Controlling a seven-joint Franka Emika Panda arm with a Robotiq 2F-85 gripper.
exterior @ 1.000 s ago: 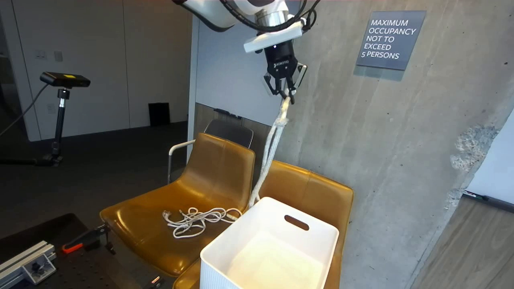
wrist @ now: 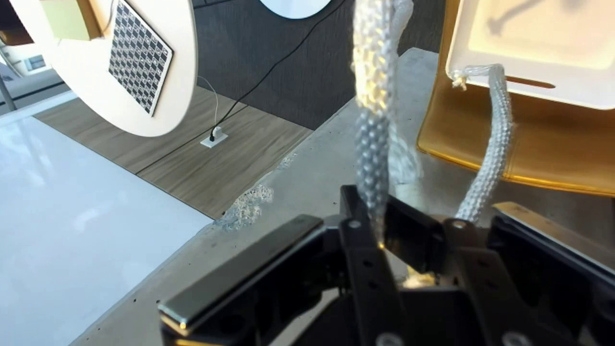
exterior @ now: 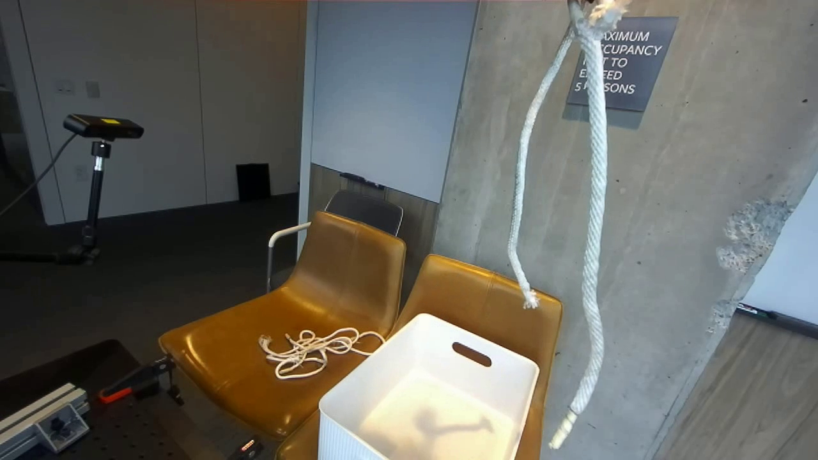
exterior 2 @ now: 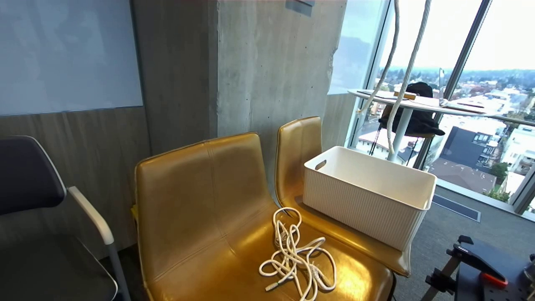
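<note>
A thick white braided rope (exterior: pixel 595 191) hangs in two lengths from the top edge of exterior view 1, one longer than the other. Its strands (exterior 2: pixel 408 70) also drop from above in exterior view 2, ahead of the window. In the wrist view my gripper is shut on the rope (wrist: pixel 372 144), which passes between its black fingers. Neither exterior view shows the gripper itself. On the seat of a tan chair lies a loose heap of thinner white cord (exterior 2: pixel 296 261). Beside it, a white bin (exterior 2: pixel 361 205) stands on another tan chair, with no object visible inside.
Chair backs (exterior 2: pixel 200 200) rise behind the cord and bin. A dark table (exterior: pixel 146 414) with a clamp (exterior: pixel 134 383) stands low at the left of exterior view 1. A concrete wall (exterior: pixel 675 230) is behind the rope, and a round table (wrist: pixel 167 109) shows in the wrist view.
The arm has risen out of exterior view 1 and moved right, carrying the rope. Both rope lengths now hang right of where they were. A shadow now falls in the bin.
</note>
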